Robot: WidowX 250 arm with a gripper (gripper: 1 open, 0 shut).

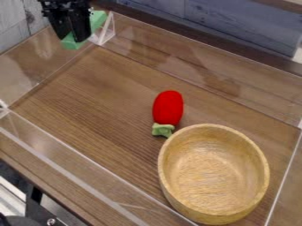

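At the top left, my black gripper (66,19) is shut on a light green object (85,30), held up near the back corner; the fingers are small and dark in the view. A red pepper-like object (168,108) with a green end lies right of centre on the wooden table. A round wooden bowl (213,176) sits at the lower right.
The middle and left of the wooden table (94,106) are clear. Clear plastic-like edging runs along the left side, and a dark edge (236,18) lines the back right.
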